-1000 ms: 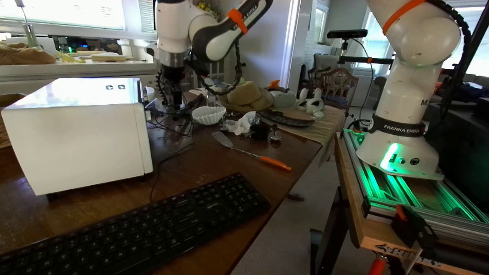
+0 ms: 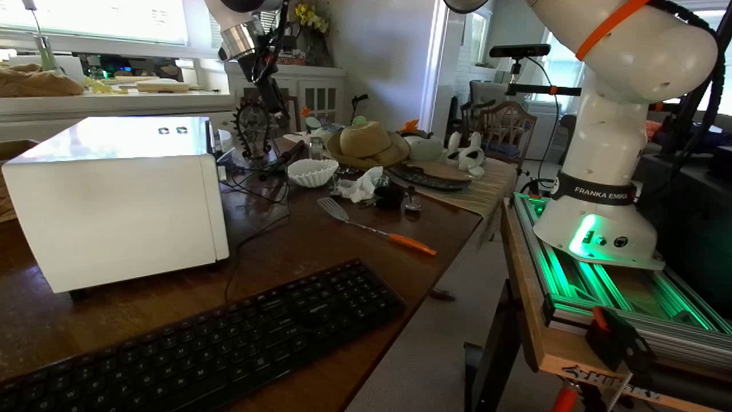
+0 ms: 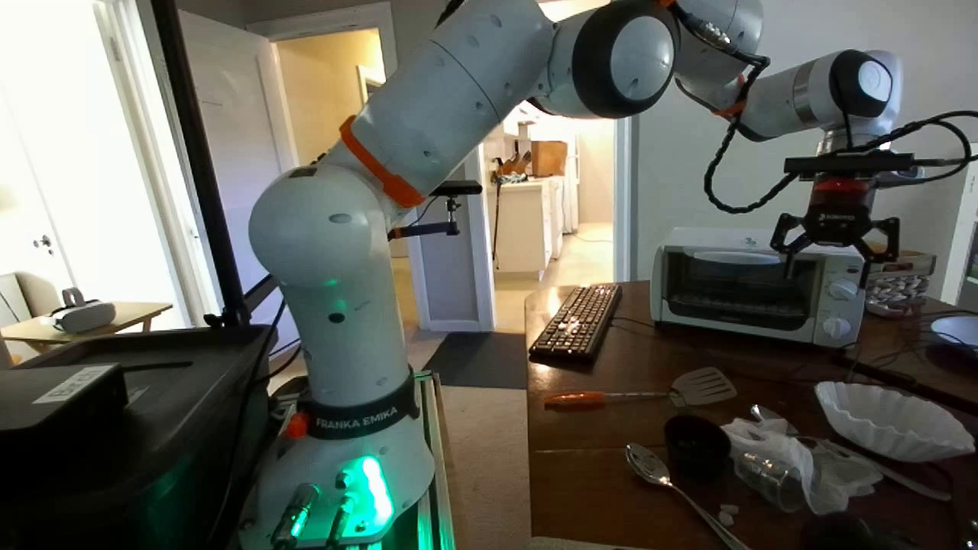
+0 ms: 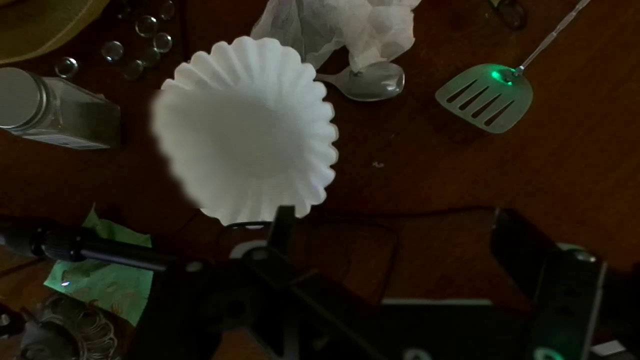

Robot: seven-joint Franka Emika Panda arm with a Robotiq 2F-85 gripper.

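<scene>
My gripper [image 3: 827, 267] hangs open in front of the toaster oven [image 3: 747, 289], pointing down, in exterior view 2. In the wrist view its two dark fingers [image 4: 283, 231] stand wide apart, and only tabletop and a cable show between them. A white fluted bowl [image 4: 258, 132] lies just beyond the left finger, apart from it as far as I can tell; part of it is blurred. To its right is a slotted spatula [image 4: 486, 99], whose orange handle [image 2: 412, 244] shows in exterior view 1.
A black keyboard [image 2: 226, 329] lies along the near table edge. Around the bowl are a spoon [image 4: 375, 82], crumpled white cloth [image 4: 384, 30], a lidded jar [image 4: 78, 114] and a green paper [image 4: 114, 264]. A straw hat [image 2: 370, 141] sits farther back. Bare wood surrounds the spatula.
The arm has risen: its forearm has left the top of exterior view 1, and the gripper is higher above the table. The tabletop objects look unmoved.
</scene>
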